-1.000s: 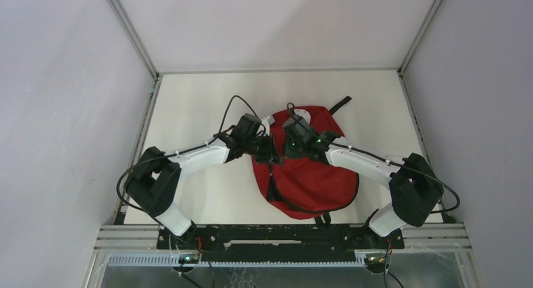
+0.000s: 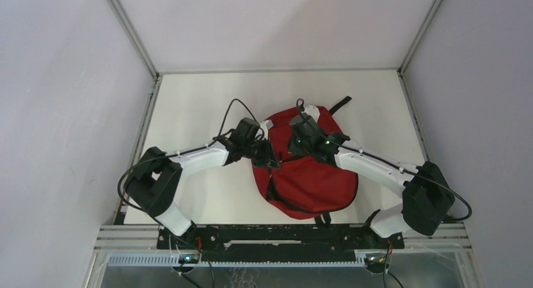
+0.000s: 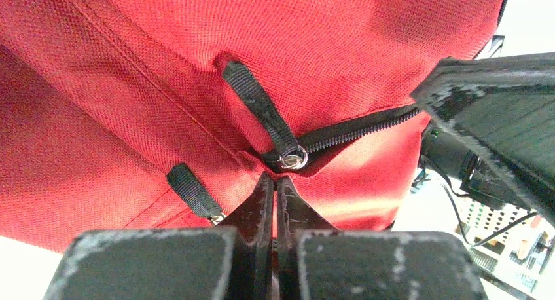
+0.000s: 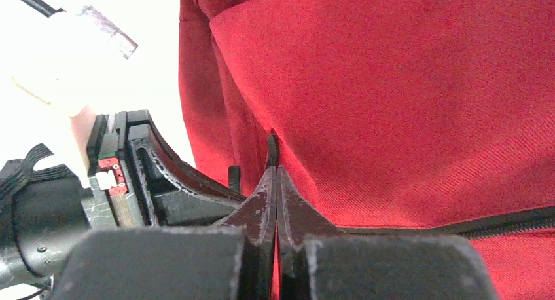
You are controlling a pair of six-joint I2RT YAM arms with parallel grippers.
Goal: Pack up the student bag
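The red bag [image 2: 314, 184] lies flat on the table, its black zipper [image 3: 360, 133] running across the cloth. In the left wrist view, a black pull tab [image 3: 262, 110] ends in a metal ring, and a second tab [image 3: 193, 192] lies lower left. My left gripper is shut at a fold of red cloth just below the ring; whether cloth is pinched cannot be told. To the right, my right gripper is also shut over the bag, nothing visible between its fingertips. Both pull tabs show beyond it in the right wrist view.
A black strap [image 2: 340, 104] sticks out at the bag's far right corner, and short straps [image 2: 322, 219] at its front edge. White table [image 2: 195, 105] is bare on the left. The two grippers are close together.
My right gripper has shifted right, away from the left one, uncovering a stretch of dark zipper between them. The left arm has dipped slightly toward the front.
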